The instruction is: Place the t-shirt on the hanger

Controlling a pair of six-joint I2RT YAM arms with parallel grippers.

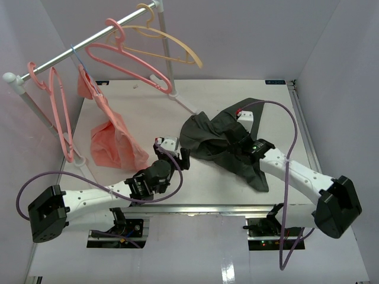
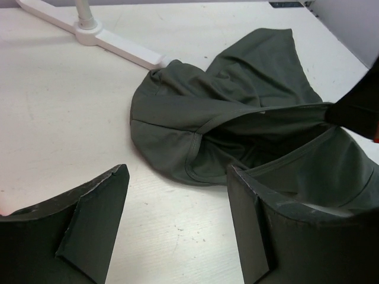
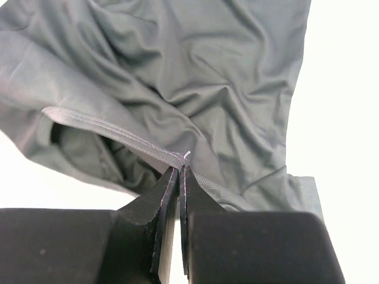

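A dark grey-green t shirt [image 1: 219,130] [image 2: 237,89] [image 3: 213,71] lies crumpled on the white table. My right gripper [image 1: 237,142] is shut on an edge of its hem, which is lifted so the shirt gapes open in the left wrist view. My left gripper [image 1: 172,151] is open at the shirt's near left, with nothing between its fingers.
A rack [image 1: 59,57] at the left holds pink hangers [image 1: 130,63], a yellow hanger [image 1: 166,40] and a hanging pink garment [image 1: 118,142]. Its white foot [image 2: 118,44] reaches near the shirt. The table's front middle is clear.
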